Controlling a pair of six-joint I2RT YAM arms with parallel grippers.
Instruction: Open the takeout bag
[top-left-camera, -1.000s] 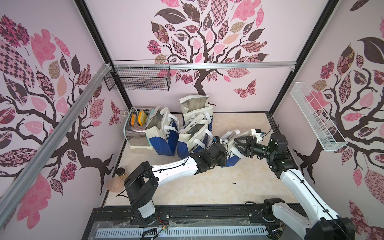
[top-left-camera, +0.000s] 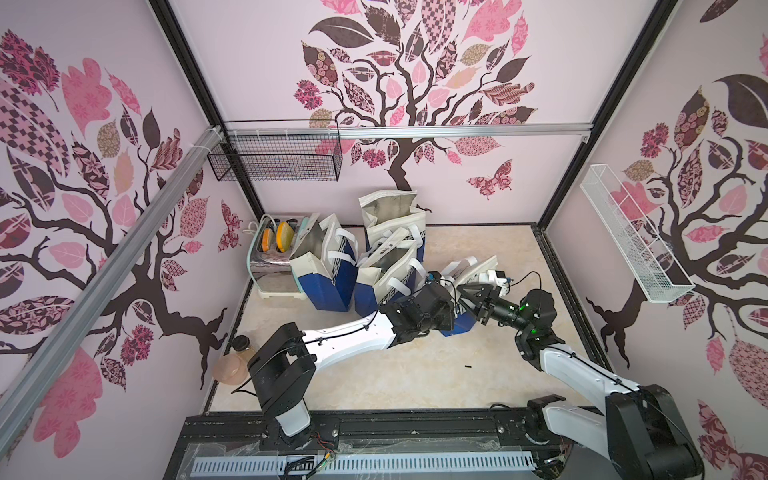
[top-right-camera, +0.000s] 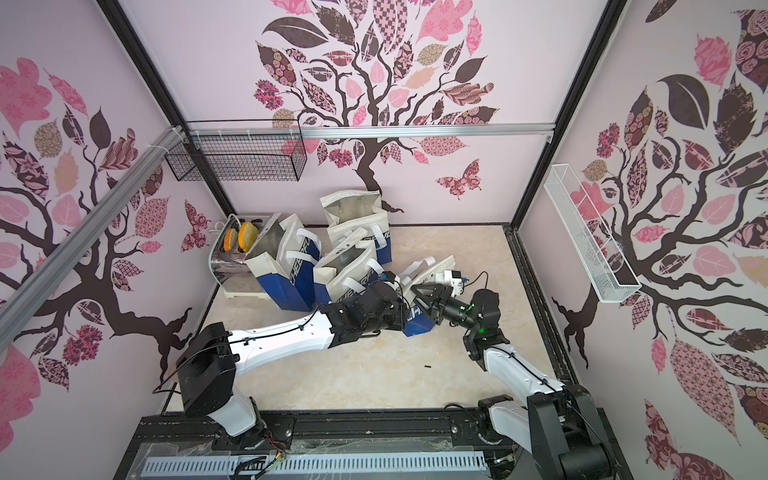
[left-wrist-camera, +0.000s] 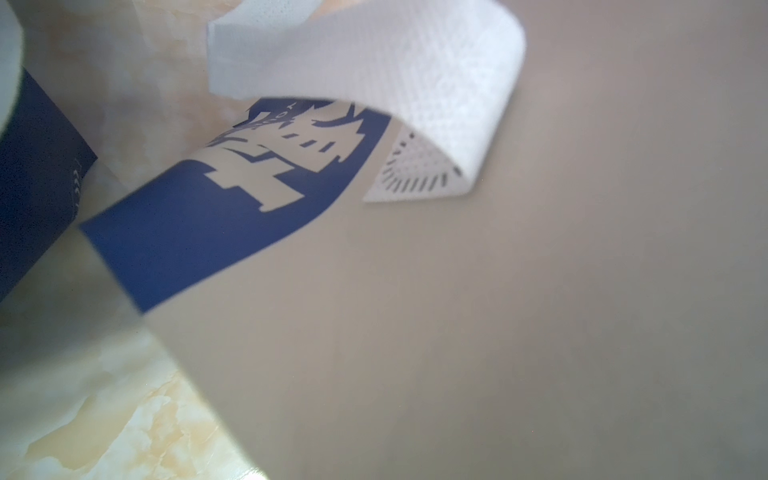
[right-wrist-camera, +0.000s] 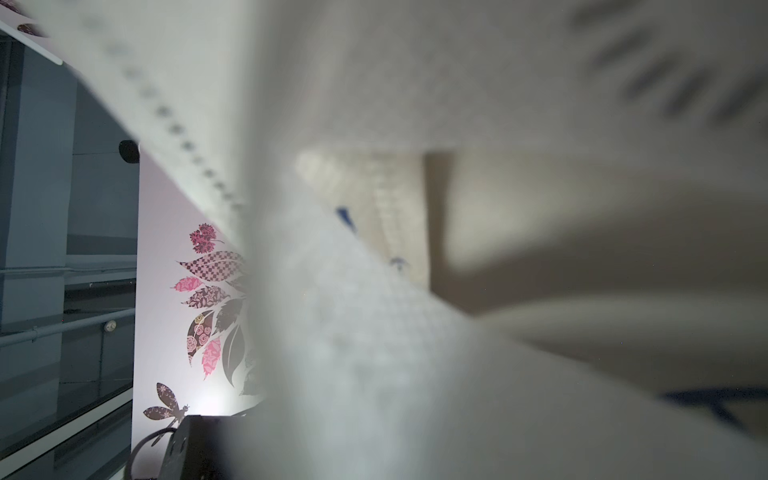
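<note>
A white-and-blue takeout bag (top-left-camera: 461, 321) sits tilted at the right of the bag group, between my two grippers. My left gripper (top-left-camera: 448, 308) is against its left side; its fingers are out of sight in the left wrist view, which shows the bag's pale panel (left-wrist-camera: 560, 304) and a white strap (left-wrist-camera: 440, 64) close up. My right gripper (top-left-camera: 473, 296) is at the bag's right upper part, with white fabric (right-wrist-camera: 336, 344) filling its wrist view, blurred. Neither gripper's fingers show clearly.
Several other open bags (top-left-camera: 324, 280) stand at the back left, beside a rack (top-left-camera: 272, 276) with yellow items. Wire baskets (top-left-camera: 276, 156) hang on the walls. The table (top-left-camera: 496, 376) is clear at the front and back right.
My right gripper and arm have moved left, toward the front-right side of the bag's top. The left arm and other bags are unchanged.
</note>
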